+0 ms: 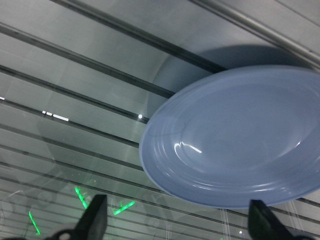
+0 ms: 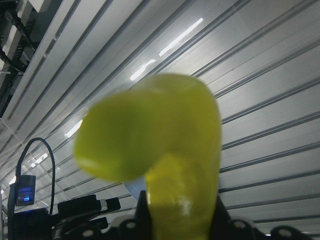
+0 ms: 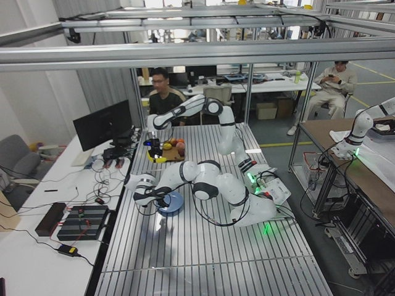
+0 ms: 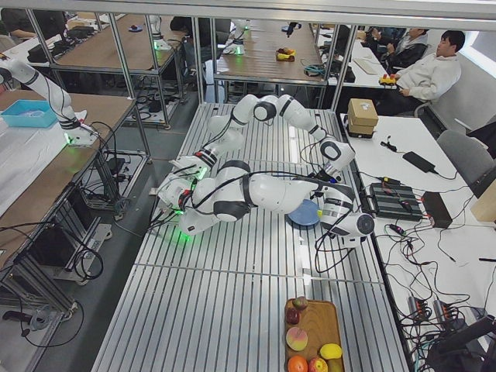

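A blue plate lies on the slatted table; in the left wrist view my left gripper hovers by its near side, fingers apart with nothing between them. My right gripper is shut on a yellow fruit, blurred and filling the middle of the right wrist view, probably banana-like in shape. In the camera left view it hangs near the wooden tray of fruit at the table's far end. The tray holds several fruits, including a lemon and an orange.
A white side table with a monitor, cables and black boxes runs along the table's edge. The slatted table is clear toward the camera left view's front. People sit beyond the table.
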